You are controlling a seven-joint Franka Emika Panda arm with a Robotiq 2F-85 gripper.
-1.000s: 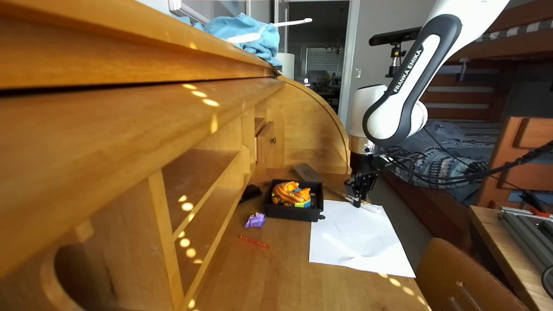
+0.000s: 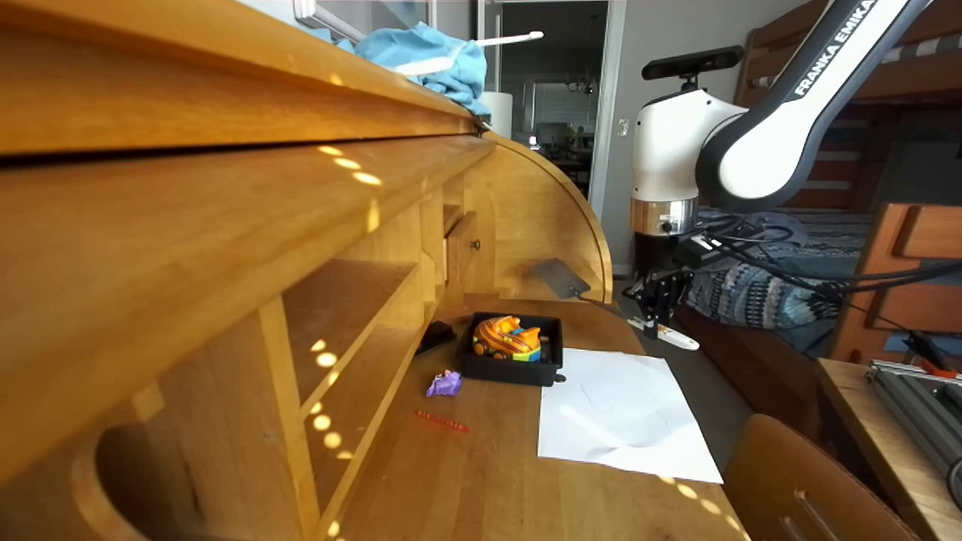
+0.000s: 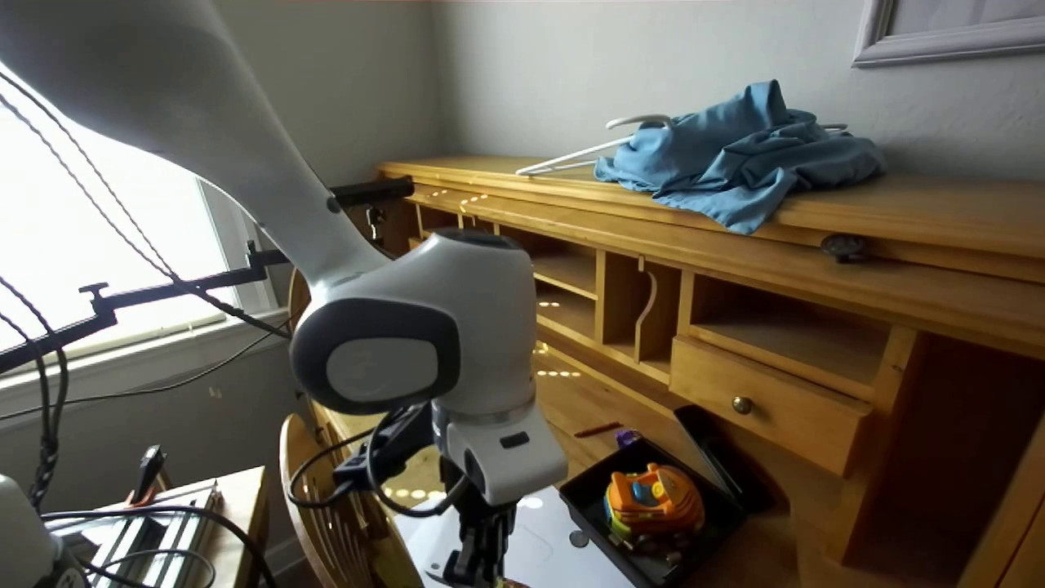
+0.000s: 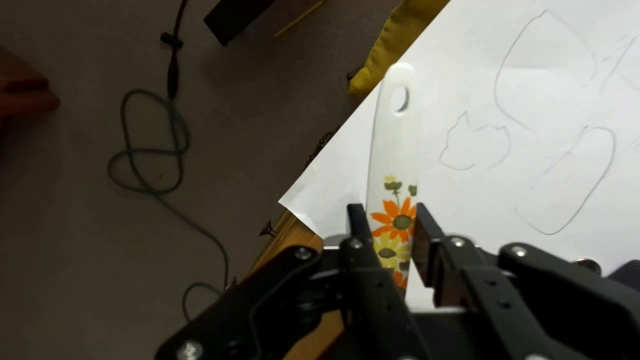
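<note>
In the wrist view my gripper is shut on the white handle (image 4: 391,144) of a spatula, with orange and yellow flowers printed where the fingers pinch it. Exterior view 1 shows the spatula's dark flat blade (image 2: 561,279) pointing toward the back of the desk and its handle end (image 2: 678,338) to the right. The gripper (image 2: 655,321) holds it above the desk's right edge, clear of the surface. In exterior view 2 the arm hides most of the spatula.
A black tray (image 2: 491,369) holds an orange toy vehicle (image 2: 505,339). White paper (image 2: 622,415) with pencil drawings lies to its right. A purple item (image 2: 443,383) and a red stick (image 2: 441,420) lie nearby. A wooden chair (image 2: 803,478) stands at the desk's front side.
My gripper has risen and moved right in exterior view 1, carrying the spatula with it. The blade now hangs higher, and the tray, toy and paper have stayed put.
</note>
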